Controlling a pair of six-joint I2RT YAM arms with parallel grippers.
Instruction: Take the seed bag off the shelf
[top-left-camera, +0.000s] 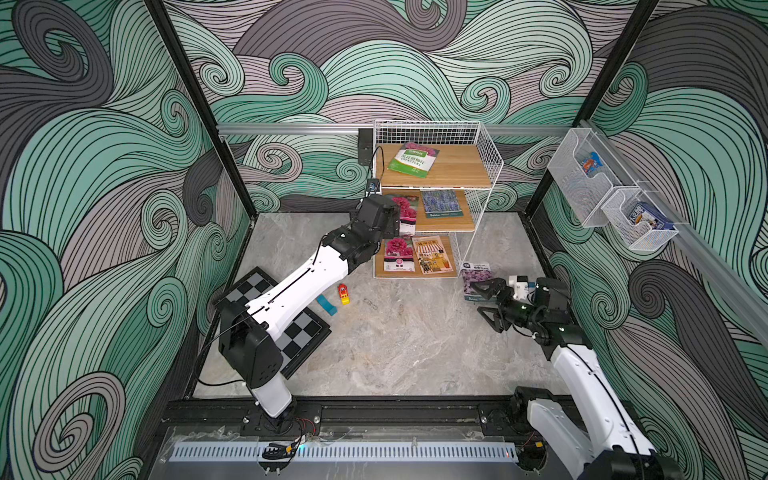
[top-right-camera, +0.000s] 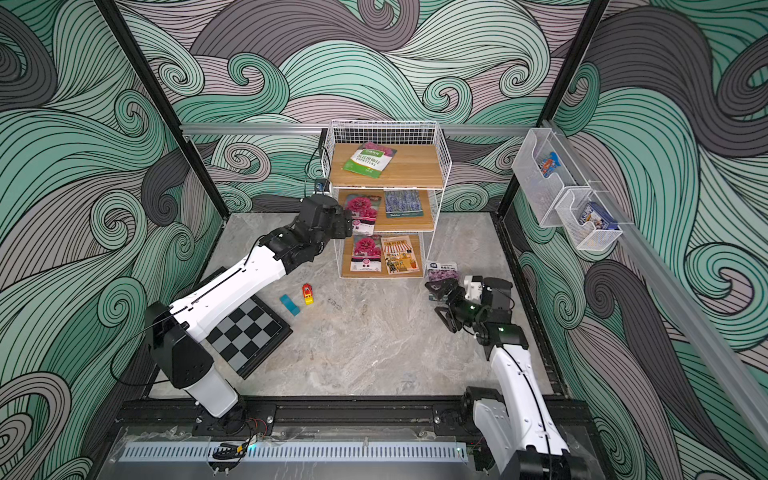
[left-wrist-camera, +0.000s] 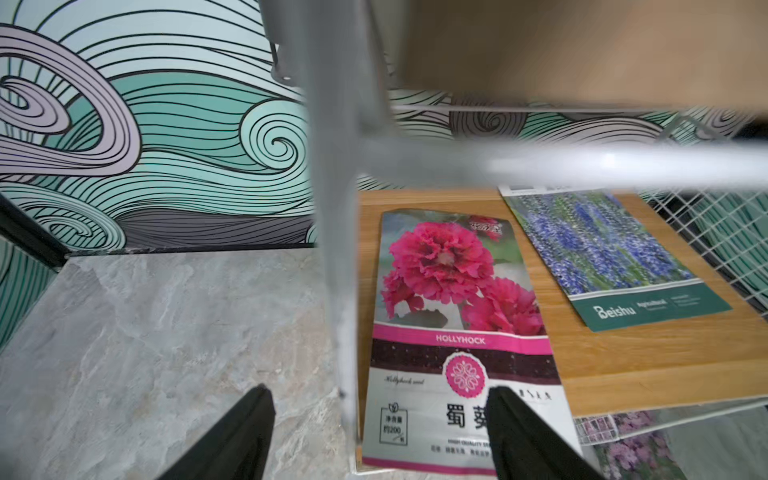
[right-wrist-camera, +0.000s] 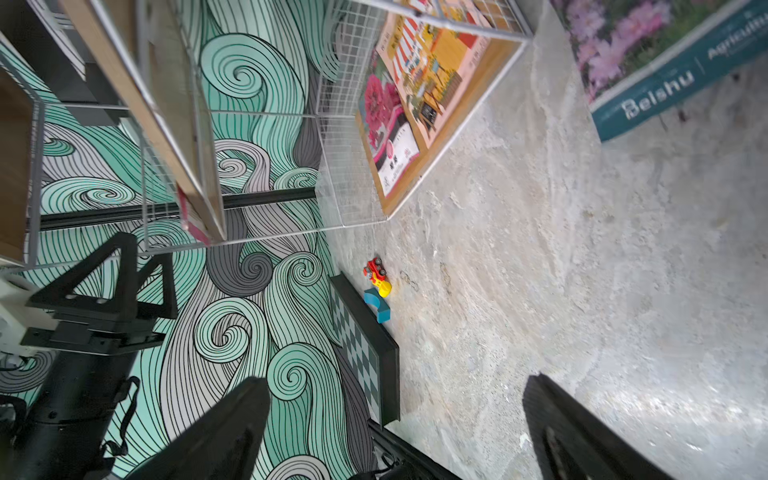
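A pink hollyhock seed bag (left-wrist-camera: 468, 344) lies on the left side of the middle shelf (left-wrist-camera: 656, 368), its front edge at the shelf's lip. Another bag, a blue-flowered one (left-wrist-camera: 608, 248), lies to its right. My left gripper is open in front of the hollyhock bag, no bag between its fingers. The rack's white left post (left-wrist-camera: 336, 264) stands between the fingers in my left wrist view. Over the floor, well right of the rack, my right gripper is open and empty, near a purple-flowered bag (right-wrist-camera: 696, 56).
On the top shelf lies a green-and-white bag (top-left-camera: 414, 161). The bottom shelf holds a second hollyhock bag (top-left-camera: 398, 256) and an orange one (top-left-camera: 433, 256). A checkered board (top-right-camera: 248, 332) and a toy car (top-right-camera: 308, 293) sit at left; the central floor is clear.
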